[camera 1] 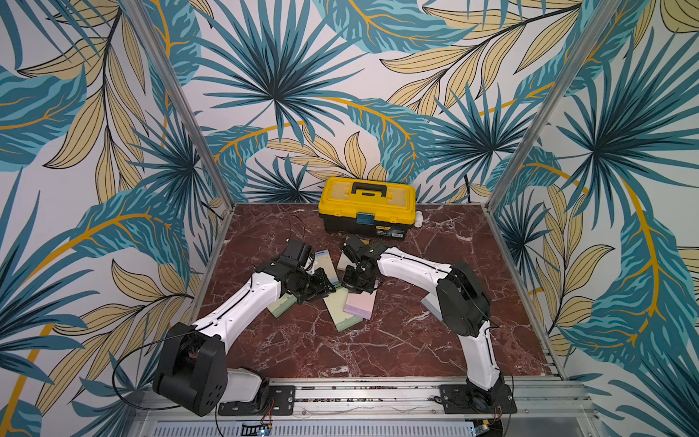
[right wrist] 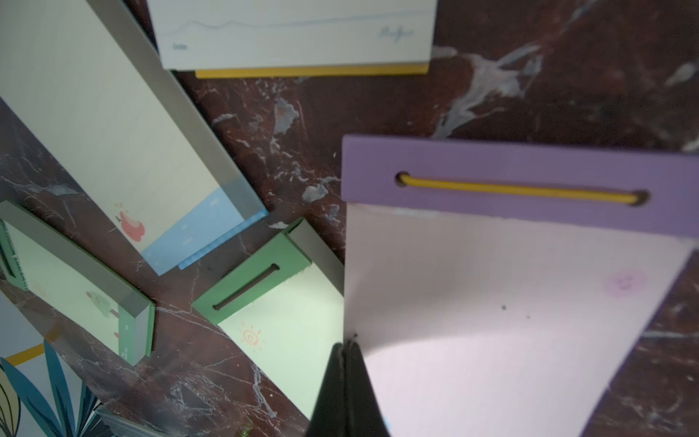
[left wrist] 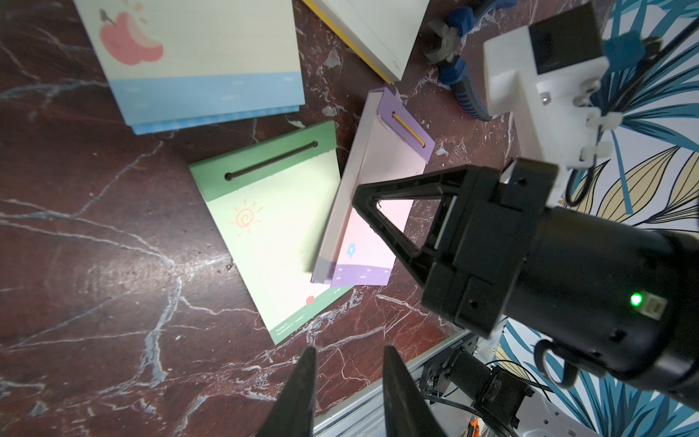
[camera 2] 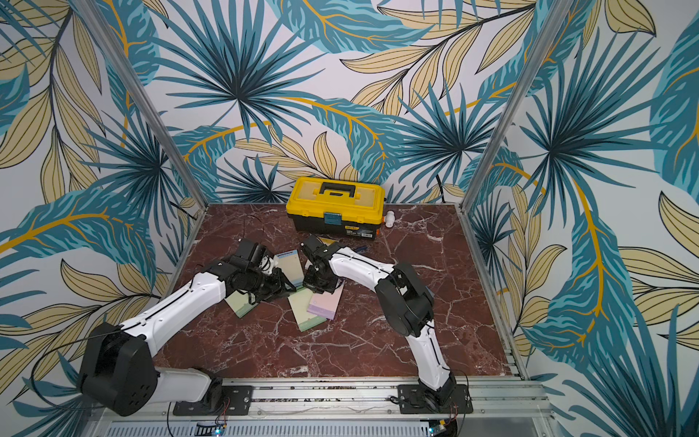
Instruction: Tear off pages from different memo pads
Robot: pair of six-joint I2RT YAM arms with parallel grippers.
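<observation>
A purple-bound memo pad (right wrist: 509, 291) lies partly on a green-bound pad (left wrist: 269, 240); a blue-edged apple pad (left wrist: 204, 51) and a yellow-edged pad (left wrist: 371, 29) lie above in the left wrist view, and another green pad (right wrist: 72, 284) shows in the right wrist view. My right gripper is shut at the purple pad's left side, with no page visible between its fingertips. My left gripper stands part open over the green and purple pads' near side, nothing visible between its fingers.
A yellow toolbox (camera 1: 367, 196) with a white bottle (camera 1: 418, 219) beside it stands at the back. Blue-handled pliers (left wrist: 466, 87) lie by the pads. Both arms crowd the middle; the right of the table is fairly clear.
</observation>
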